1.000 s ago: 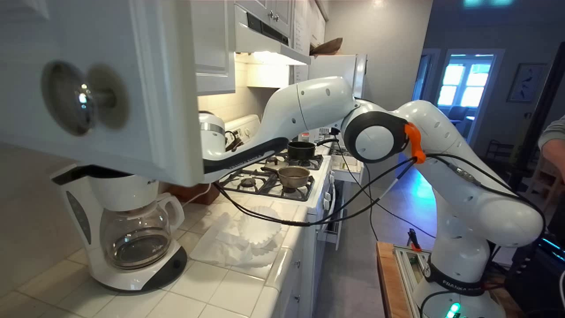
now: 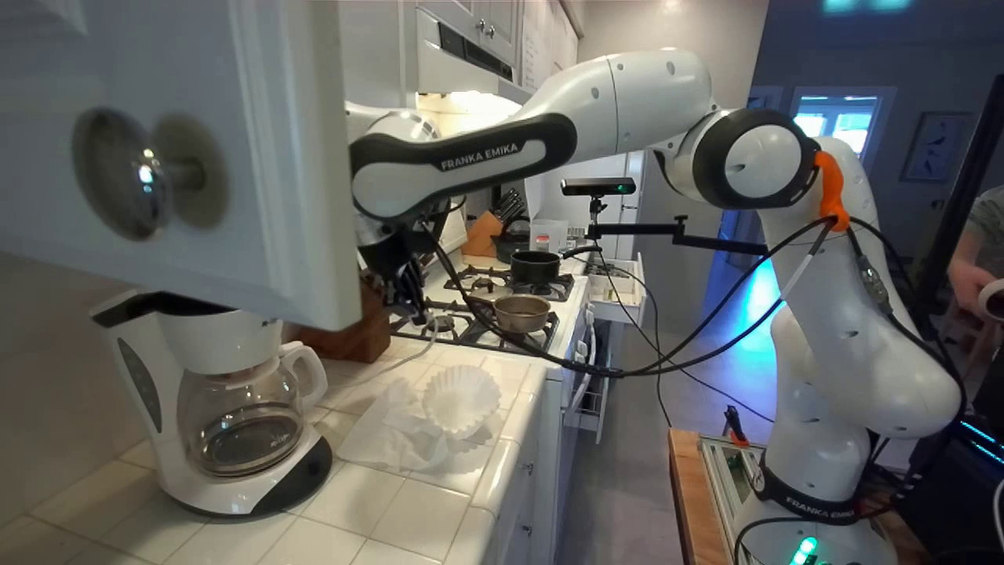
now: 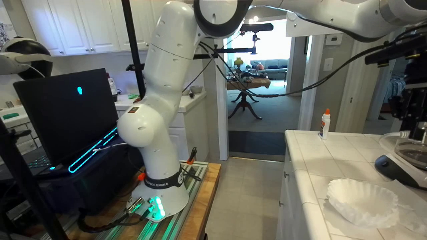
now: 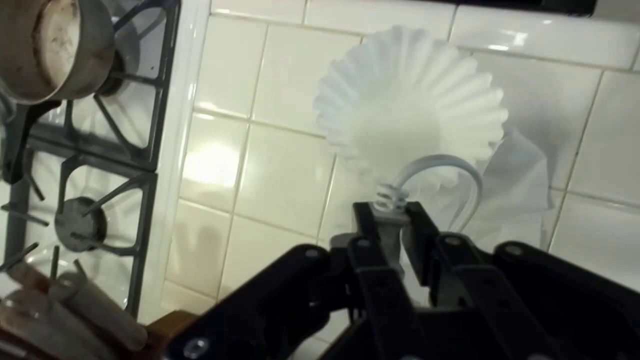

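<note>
My gripper is shut on a pale plug [image 4: 390, 199], gripping its body while the ribbed neck sticks out past the fingertips. From that neck a white cord [image 4: 442, 159] loops to the right. In exterior view 1 the gripper [image 2: 414, 306] hangs above the counter near the stove, partly dark against the arm, with the cord [image 2: 402, 362] trailing down toward the coffee maker [image 2: 246, 400]. The coffee maker stands upright on the tiles, its glass carafe [image 2: 243, 428] in place. A fluted white coffee filter [image 4: 414, 90] lies on the counter beneath the gripper.
Crumpled thin white paper [image 2: 395, 438] lies by the filter. The stove holds a metal saucepan [image 2: 522, 314] and a black pot [image 2: 536, 267]. An open cabinet door [image 2: 179, 141] juts over the coffee maker. A glue bottle [image 3: 325, 124] stands at the counter's far end.
The arm has risen, with its elbow higher. The gripper, hidden before, now shows above the counter by the stove, and the white cord is lifted with it.
</note>
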